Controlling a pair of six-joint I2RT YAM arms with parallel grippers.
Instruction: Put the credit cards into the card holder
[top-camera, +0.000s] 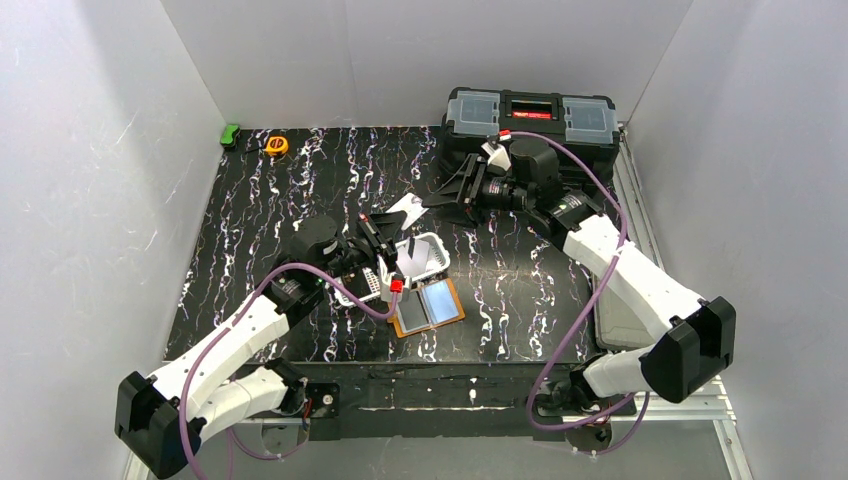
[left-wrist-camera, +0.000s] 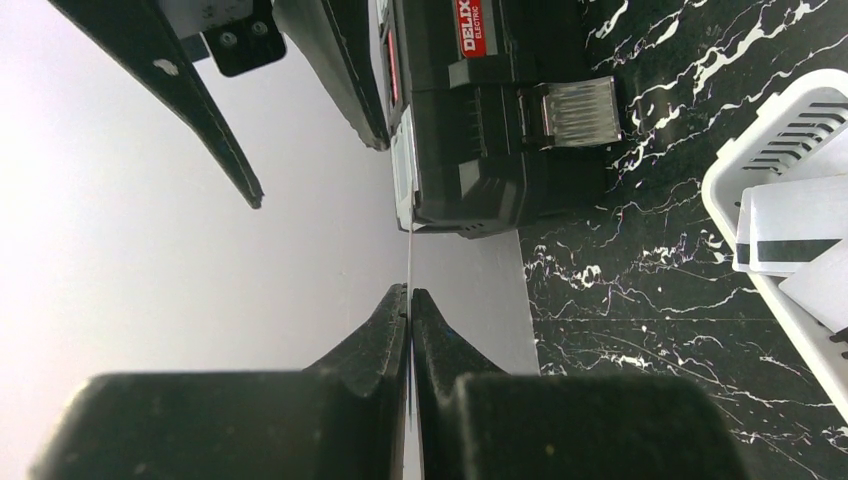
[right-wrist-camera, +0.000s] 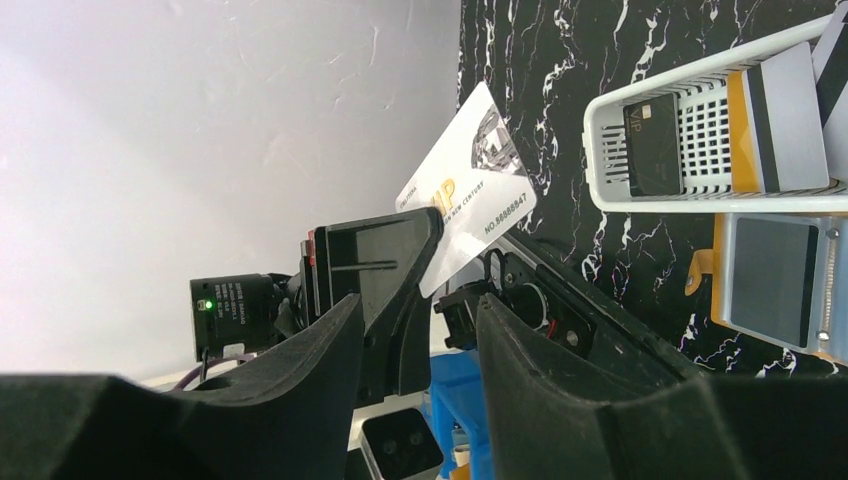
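A white VIP card (top-camera: 408, 209) stands up in my left gripper (top-camera: 390, 228), which is shut on it; the left wrist view shows it edge-on. My right gripper (top-camera: 432, 203) is part open, its fingertips close beside the card. Other cards (left-wrist-camera: 796, 215) (right-wrist-camera: 650, 150), white and black, lie in a white basket (top-camera: 437, 262) (right-wrist-camera: 606, 198). The card holder (top-camera: 440, 301) (right-wrist-camera: 771, 280) lies open in front of the basket, orange with clear sleeves.
A black toolbox (top-camera: 530, 110) fills the back right. A tape measure (top-camera: 276, 146) and a green object (top-camera: 230, 136) sit at the back left. The table's middle back is clear, and a grey tray lies at the right front.
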